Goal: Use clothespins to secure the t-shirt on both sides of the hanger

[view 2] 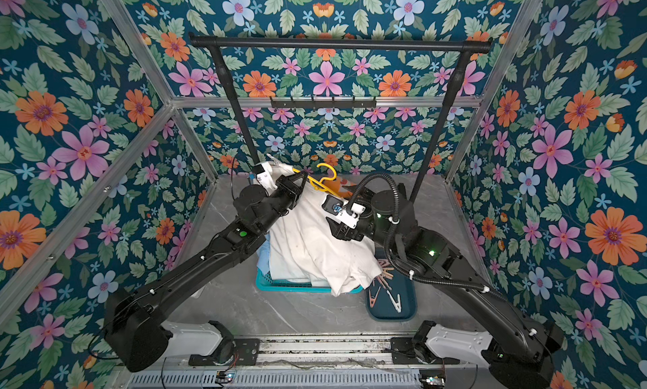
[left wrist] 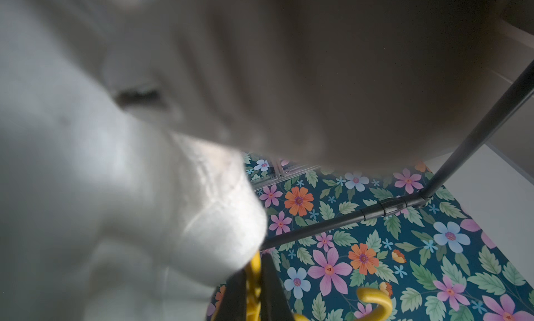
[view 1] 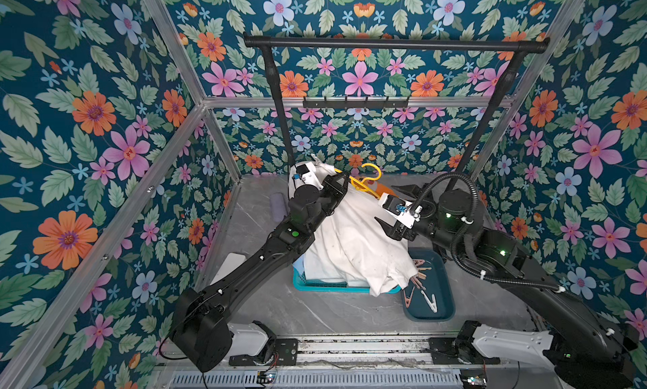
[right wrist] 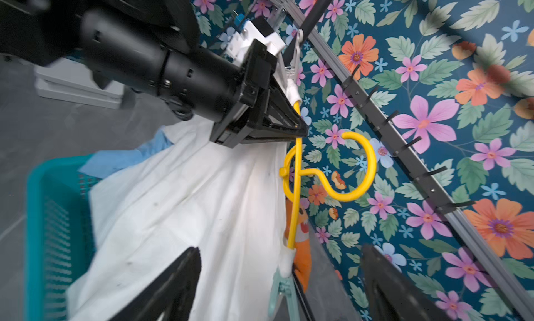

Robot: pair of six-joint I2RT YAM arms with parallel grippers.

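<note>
My left gripper is shut on the yellow hanger point(right wrist: 358, 192), holding it raised with the white t shirt point(view 1: 353, 240) draped from it over the teal basket point(right wrist: 39, 221). Clothespins show at the hanger's ends, one at the lower end point(right wrist: 282, 287) in the right wrist view. My right gripper point(view 1: 391, 224) stands open, facing the hanger, its blurred fingers apart with nothing between them. Shirt fabric fills much of the left wrist view.
A dark tray point(view 1: 441, 301) of loose clothespins sits at the front right. A black rack point(view 1: 397, 44) stands over the work area. Grey table point(view 1: 249, 240) is free at the left, apart from small items.
</note>
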